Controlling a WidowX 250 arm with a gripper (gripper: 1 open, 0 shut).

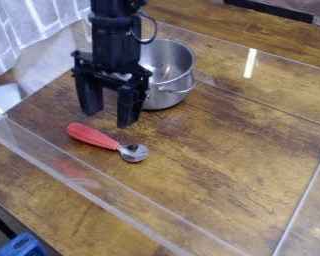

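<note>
My black gripper hangs left of and in front of a metal pot, overlapping it in the view, with its two fingers apart and nothing visible between them. Below it on the wooden table lies a spoon or scoop with a red handle and a round metal head.
The table is clear to the right and in front. Transparent walls line the sides of the area. A white cloth or plastic is at the back left, and a blue object sits at the lower left corner.
</note>
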